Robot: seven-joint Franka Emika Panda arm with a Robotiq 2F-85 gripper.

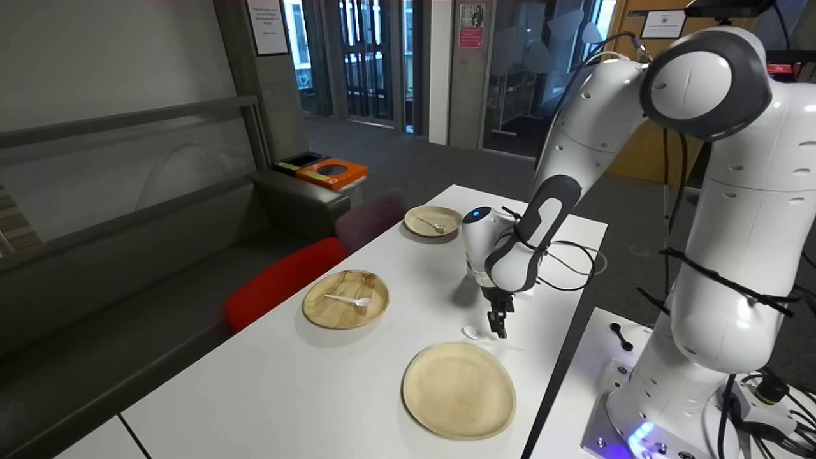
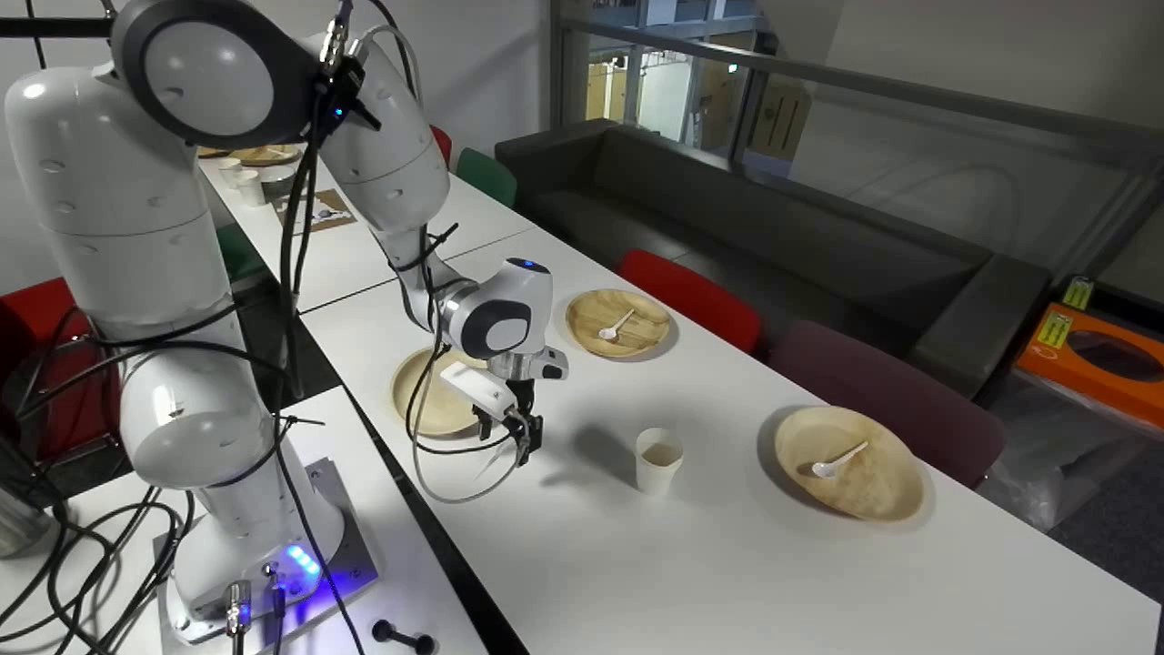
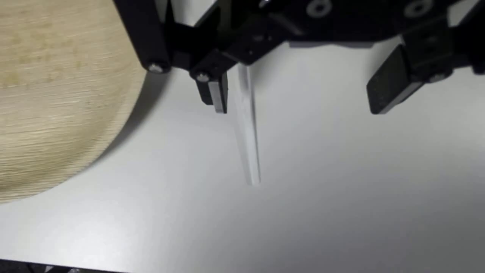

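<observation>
A white spoon (image 1: 470,333) lies on the table beside an empty tan plate (image 1: 459,391), its bowl toward the far side. My gripper (image 1: 498,325) is above the table by the spoon. In the wrist view the gripper stands open, its fingers wide apart. The spoon's handle (image 3: 250,136) shows below and between them, nearer the left finger, and nothing is held. The spoon's bowl is hidden there behind the gripper. The edge of the tan plate (image 3: 68,91) is at the left of the wrist view.
Two more plates, a wooden one (image 1: 321,310) and a farther one (image 2: 884,491), each carry a white spoon. A paper cup (image 2: 659,463) stands on the table near the arm. Loose cables (image 2: 480,493) loop beside the gripper. The table's front left is clear.
</observation>
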